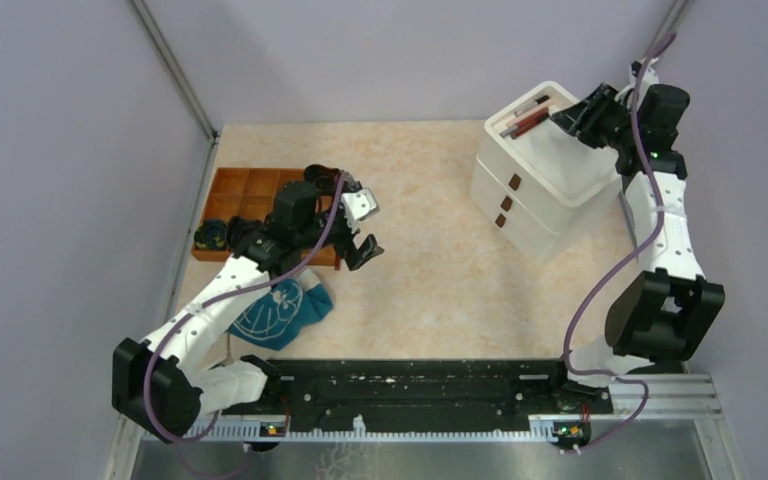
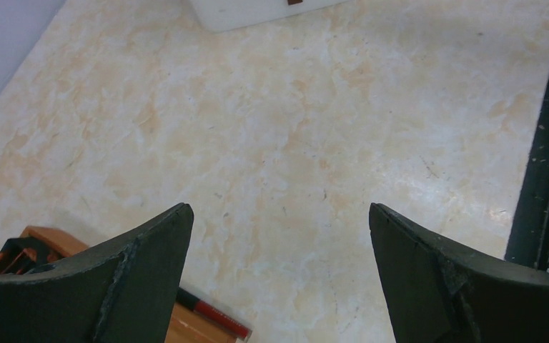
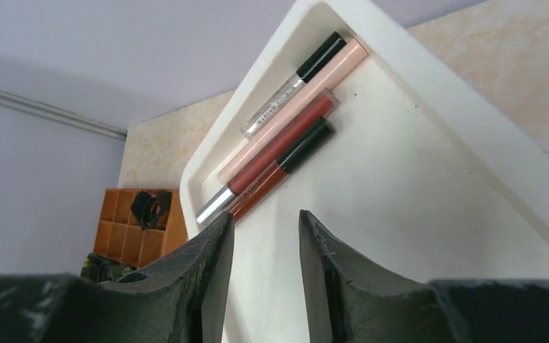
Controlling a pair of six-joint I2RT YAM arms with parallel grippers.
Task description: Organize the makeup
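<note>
Several lip tubes lie side by side in the top tray of the white drawer box (image 1: 520, 210) at the right: a black-capped clear tube (image 3: 279, 100), a pink tube (image 3: 293, 107), a red tube (image 3: 271, 150) and a brown black-capped tube (image 3: 271, 179). My right gripper (image 1: 566, 122) hangs over that tray, fingers apart, nothing between them. My left gripper (image 1: 368, 240) is open and empty over the table beside the wooden organizer (image 1: 245, 185), which holds dark items and has a red tube along its right side in the left wrist view.
A blue cloth (image 1: 285, 315) lies at the front left of the table. The middle of the table is clear. Walls stand close at both sides and behind.
</note>
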